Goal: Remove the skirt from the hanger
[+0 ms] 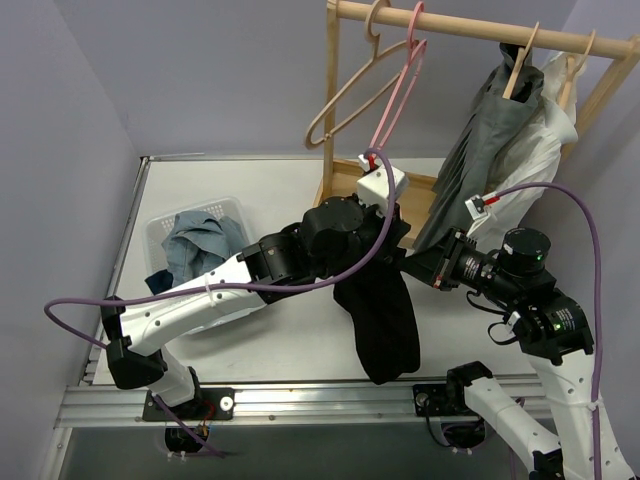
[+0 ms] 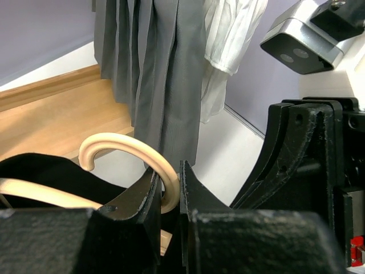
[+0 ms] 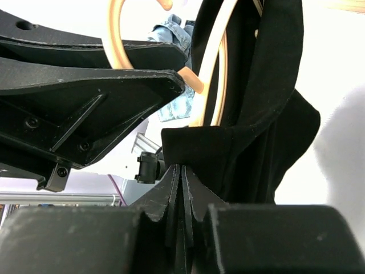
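Note:
The black skirt (image 1: 376, 328) hangs below both grippers, in front of the rack. My left gripper is shut on a pale wooden hanger (image 2: 132, 147), whose curved hook rises from between the fingers. My right gripper is shut at the upper edge of the black fabric (image 3: 256, 114); whether any cloth is between its fingertips is hard to tell. Beside it, in the right wrist view, the hanger's pale bars run down into the skirt.
A wooden rack (image 1: 470, 28) holds empty hangers, a grey skirt (image 1: 480, 140) and a white garment (image 1: 540, 150). A white basket (image 1: 232, 210) with blue-grey clothes stands at the left.

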